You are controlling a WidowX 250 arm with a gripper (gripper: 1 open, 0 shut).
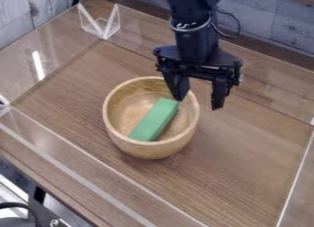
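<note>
A black gripper (196, 84) hangs from the arm at the top centre, its two fingers spread open with nothing seen between them. It is over the back right edge of a round wooden bowl (125, 127). Inside the bowl lies a green oblong block (153, 122), tilted diagonally, in front of and left of the fingers.
The wooden table (240, 171) is clear to the right and front of the bowl and on the left. A clear plastic object (101, 19) stands at the back left. A cable loops beside the arm.
</note>
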